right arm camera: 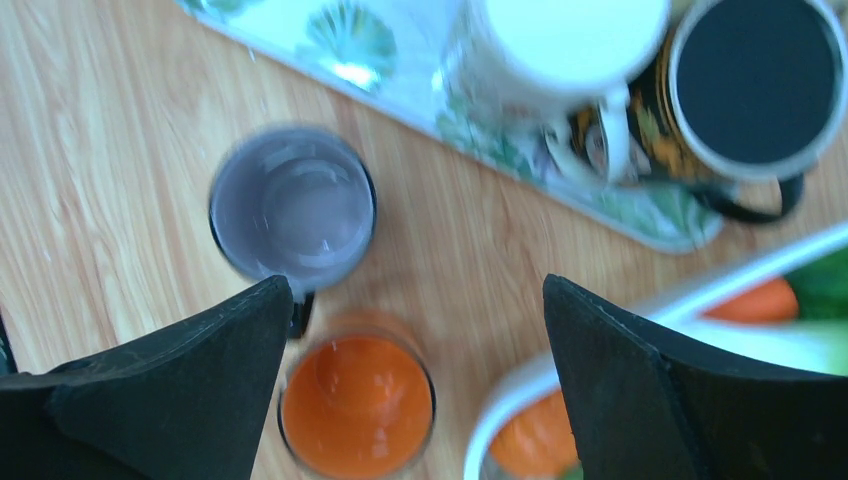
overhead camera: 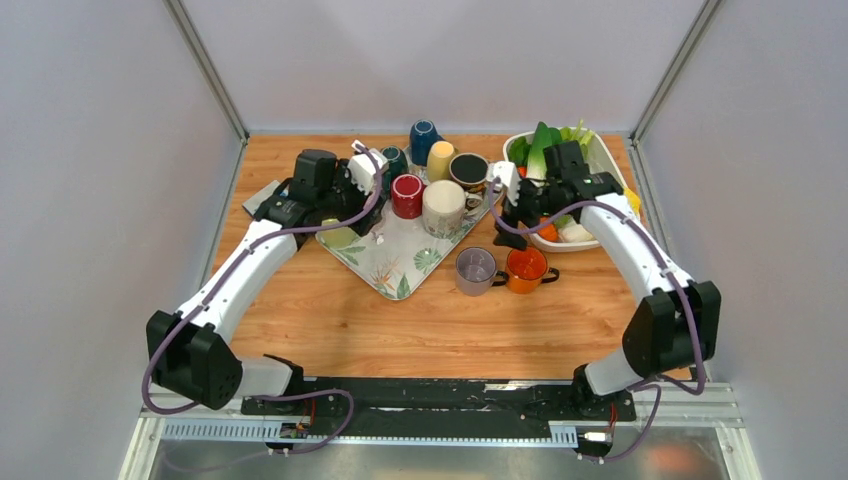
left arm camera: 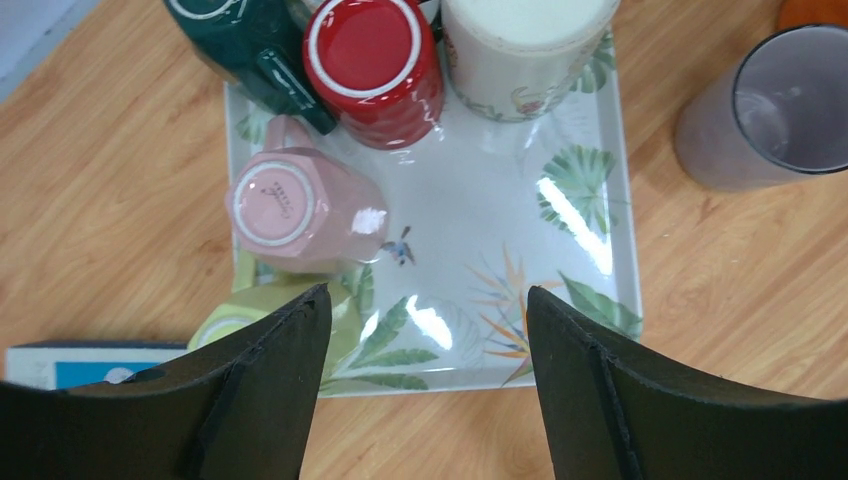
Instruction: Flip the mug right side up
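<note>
Above the patterned tray [left arm camera: 470, 210] hangs my left gripper, open and empty. In the left wrist view a pink mug [left arm camera: 310, 210], a red mug [left arm camera: 390, 75], a dark green mug [left arm camera: 250, 50] and a pale green mug [left arm camera: 345, 320] show their bases. A large white mug [overhead camera: 442, 208] also stands bottom up. Off the tray, the grey mug [overhead camera: 476, 270] and orange mug [overhead camera: 526, 269] stand upright with their openings showing. My right gripper is open with nothing between its fingers, over the table beside the vegetable basket.
At the tray's back are a black-and-gold mug [overhead camera: 469, 170], a yellow mug [overhead camera: 440, 160] and a blue mug [overhead camera: 424, 140]. The white vegetable basket [overhead camera: 602, 160] fills the back right. Bare wood [overhead camera: 420, 340] lies along the table's front.
</note>
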